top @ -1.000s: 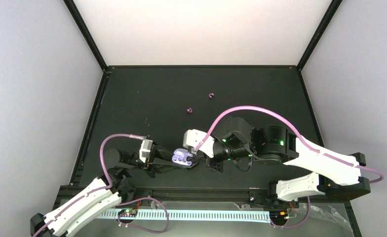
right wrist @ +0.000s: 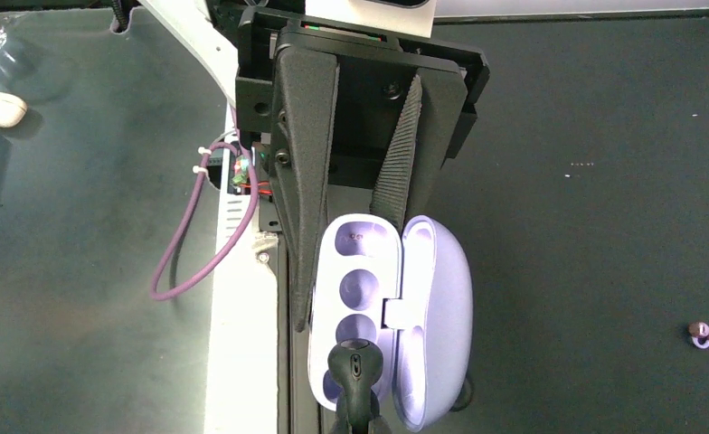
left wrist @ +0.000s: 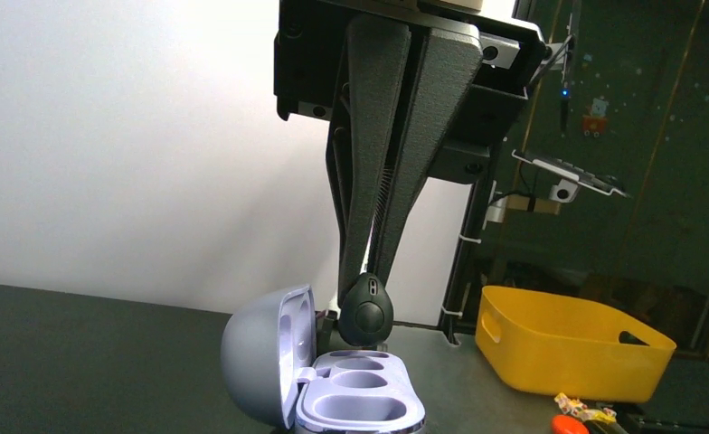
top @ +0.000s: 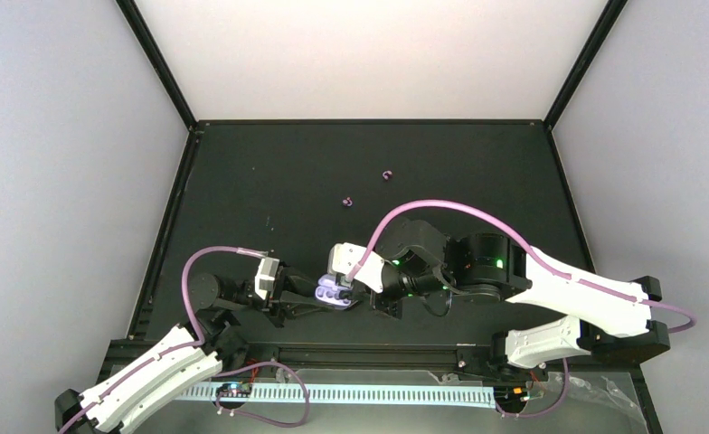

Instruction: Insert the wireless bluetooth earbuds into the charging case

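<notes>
The lilac charging case (left wrist: 360,407) stands with its lid (left wrist: 269,362) open, its compartments facing up and looking empty where visible. My left gripper is shut on the case, one finger (right wrist: 307,190) along each side. Over the case, my right gripper is shut on a black drop-shaped piece that looks like an earbud (left wrist: 366,312). In the right wrist view this earbud (right wrist: 355,357) covers part of the end compartment and appears just above it; contact cannot be judged. In the top view the right arm partly hides the case (top: 333,291).
Two small purple clip-shaped pieces lie farther back on the black table, one left (top: 347,202), one right (top: 387,174). A yellow basket (left wrist: 568,353) stands in the background. The table's rear is otherwise clear.
The right gripper has shifted slightly to the left over the case, with the right arm following. The left gripper and the case look unmoved.
</notes>
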